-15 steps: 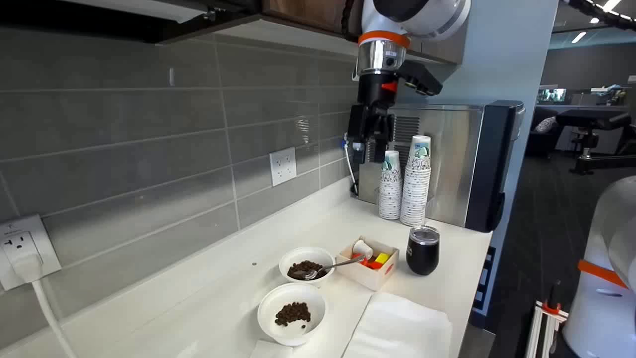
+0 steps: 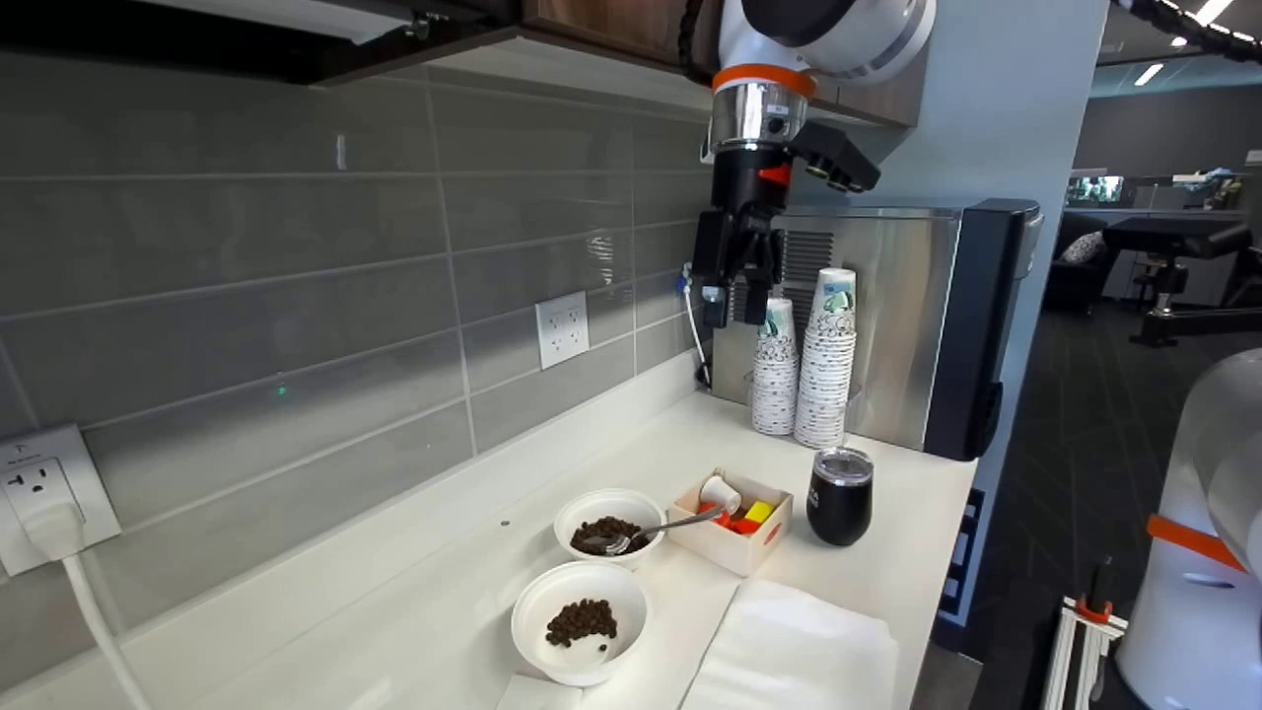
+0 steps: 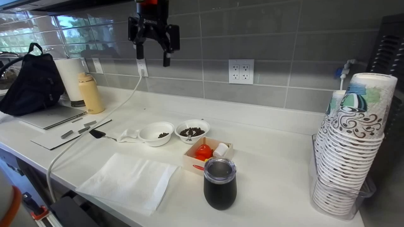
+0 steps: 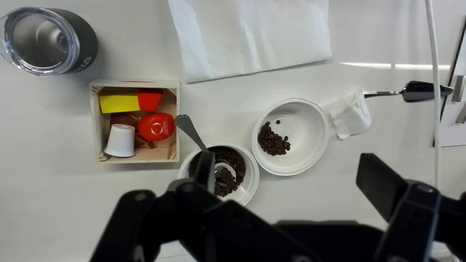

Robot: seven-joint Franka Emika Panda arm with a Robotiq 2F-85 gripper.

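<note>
High over the counter, my gripper (image 3: 153, 58) stands open, with nothing between its spread fingers. Below it are two white bowls holding dark beans. One bowl (image 4: 312, 131) has a small heap of beans (image 4: 273, 140) to one side and a lot of bare bottom. The other bowl (image 4: 251, 183) holds more beans and a metal spoon (image 4: 190, 131), whose handle leans over the rim toward a wooden box (image 4: 135, 81). One of my fingers hides part of that second bowl in the wrist view. In the box lie a red item (image 4: 156, 126), a white pod (image 4: 120, 140) and a yellow piece (image 4: 119, 104).
A black lidded tumbler (image 3: 220, 191) stands beside the box, and a white napkin (image 3: 128, 181) lies flat at the front. Tall stacks of paper cups (image 3: 348, 151) rise at the right. A white cable (image 3: 81, 134) crosses the left side near a dark-ended utensil (image 3: 99, 134).
Almost nothing differs. The gripper has shifted very slightly, while the bowls, box and tumbler stay where they were.
</note>
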